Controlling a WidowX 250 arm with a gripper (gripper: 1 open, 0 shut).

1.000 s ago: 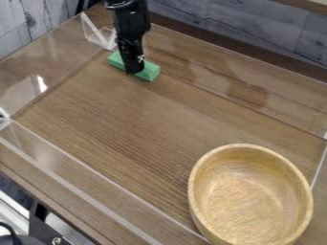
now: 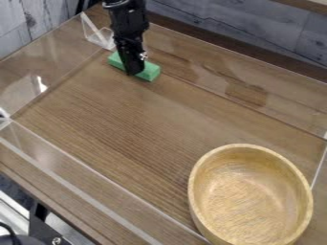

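Note:
My black gripper [image 2: 132, 58] reaches down from the top edge onto a bright green block [image 2: 144, 72] lying on the wooden table near the back left. Its tip is at the block, covering part of it; whether the fingers are open or shut on it is not clear at this size.
A large round tan bowl [image 2: 250, 153] stands at the front right. The wooden table [image 2: 115, 134] is otherwise clear through the middle. Walls border it at the back, and a white, partly see-through object beside the arm at the upper left is hard to make out.

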